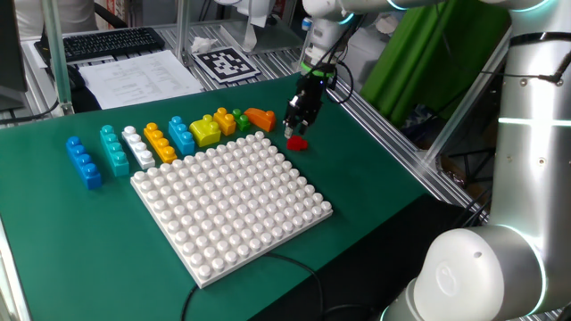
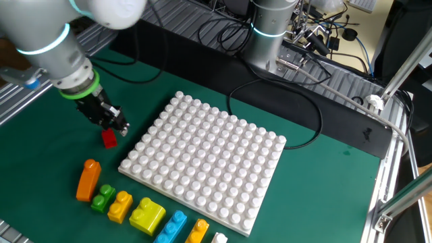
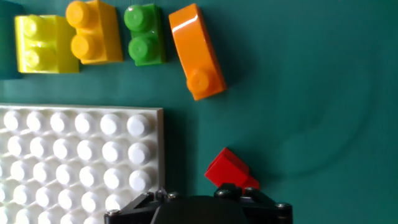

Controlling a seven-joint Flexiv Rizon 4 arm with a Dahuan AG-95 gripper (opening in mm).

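Note:
A small red block [image 1: 297, 143] lies on the green table just off the far right corner of the white studded baseplate [image 1: 232, 201]. My gripper [image 1: 293, 125] hangs over the table close beside it. From the other side, the black gripper [image 2: 120, 125] appears slightly above the red block [image 2: 109, 138], tilted toward the plate. In the wrist view the red block [image 3: 229, 169] is partly covered by the black gripper parts [image 3: 199, 208] along the bottom edge. Whether the fingers stand apart or together does not show clearly.
Beyond the plate, a row of bricks includes an orange one [image 3: 198, 53], a green one [image 3: 145, 34], a yellow one [image 1: 205, 133] and a blue one [image 1: 84, 163]. A black cable [image 2: 314, 128] loops past the plate's edge. Right of the red block the table is bare.

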